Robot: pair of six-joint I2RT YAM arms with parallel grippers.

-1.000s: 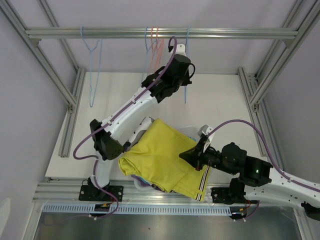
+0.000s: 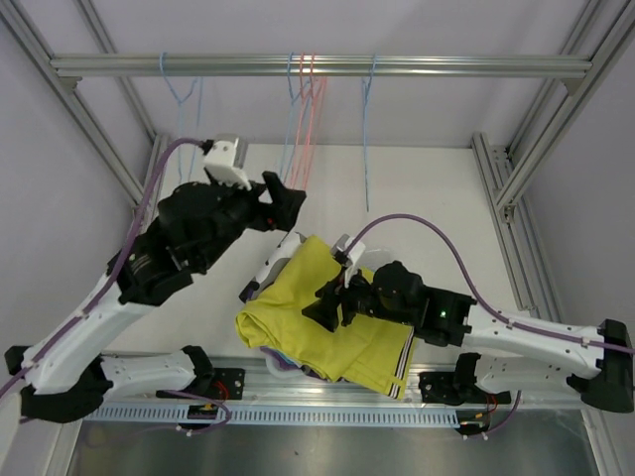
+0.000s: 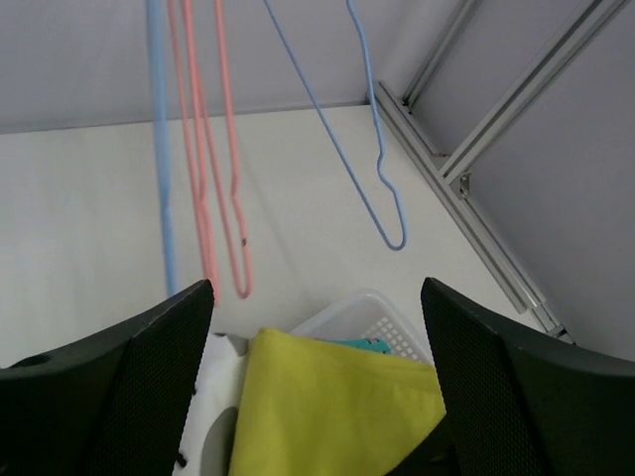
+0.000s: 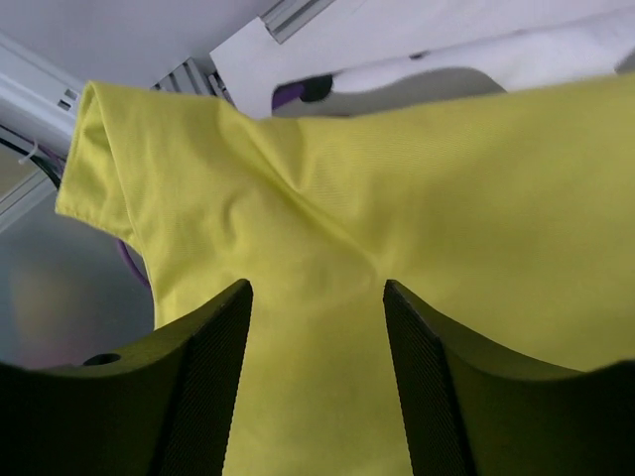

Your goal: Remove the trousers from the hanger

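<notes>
Yellow trousers with a striped hem lie in a crumpled heap over a pale basket on the white board. My right gripper is over them, its fingers apart with only yellow cloth visible below. My left gripper hangs higher, up and left of the heap, fingers apart and empty. Blue hangers and pink hangers hang from the rail; I see no trousers on them.
A black and white garment lies beside the yellow cloth. The metal frame's side posts bound the space. The board's back right is clear.
My left gripper has swung down and leftward, away from the hangers near the rail. My right gripper has moved up and left over the yellow cloth.
</notes>
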